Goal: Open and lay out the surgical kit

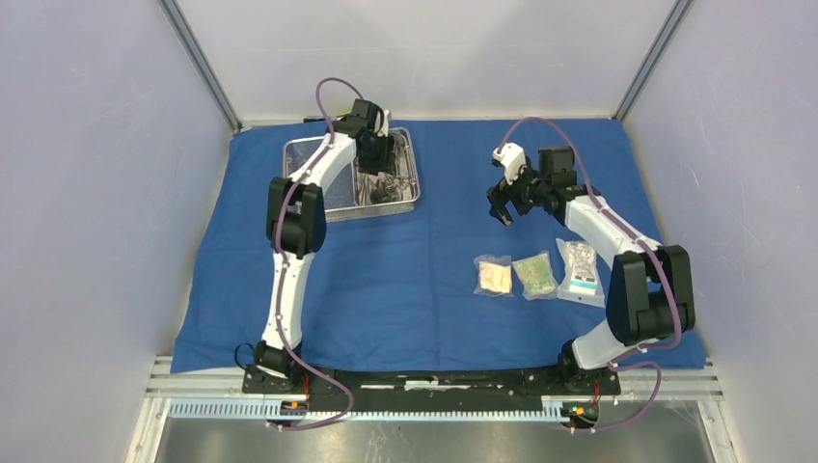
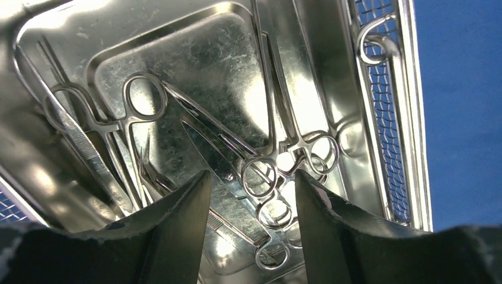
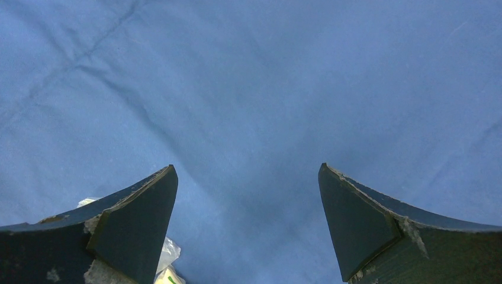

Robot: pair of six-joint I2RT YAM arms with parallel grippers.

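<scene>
A metal tray of surgical instruments fills the left wrist view, with scissors, ring-handled clamps and tweezers lying crossed in it. Over these instruments, my left gripper is part open, and nothing shows held between its fingers. In the top view the arm hides part of the tray, which sits in the right half of a wire basket. Above bare blue cloth, my right gripper stands wide open and empty. Three clear packets lie nearer the front: beige, green and white.
The blue cloth is free in the middle and front left. Walls rise at both sides and behind. The basket's side handle stands along its right rim. Thin items lie behind the basket, mostly hidden by the left arm.
</scene>
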